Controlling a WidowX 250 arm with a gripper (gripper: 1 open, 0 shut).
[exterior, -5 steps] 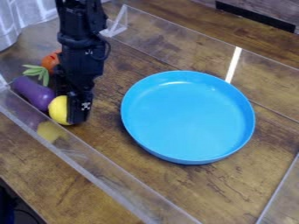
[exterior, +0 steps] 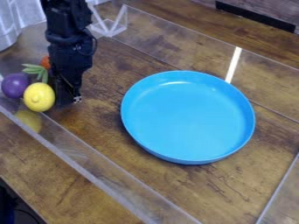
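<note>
A black robot gripper (exterior: 66, 86) reaches down from the upper left to the wooden table, just right of a yellow toy fruit (exterior: 38, 96). The fruit rests against the clear side wall at the left, beside a purple toy vegetable (exterior: 16, 84). An orange item with green leaves (exterior: 37, 73) is partly hidden behind them. The gripper's fingers are dark and low, and I see nothing clearly held between them.
A large blue plate (exterior: 187, 117) lies on the right half of the table. Clear walls (exterior: 105, 179) border the near left side. The wood above and below the plate is bare.
The gripper has shifted left. The yellow fruit has moved up and left, out from under the fingers, and the purple vegetable has been displaced toward the left edge.
</note>
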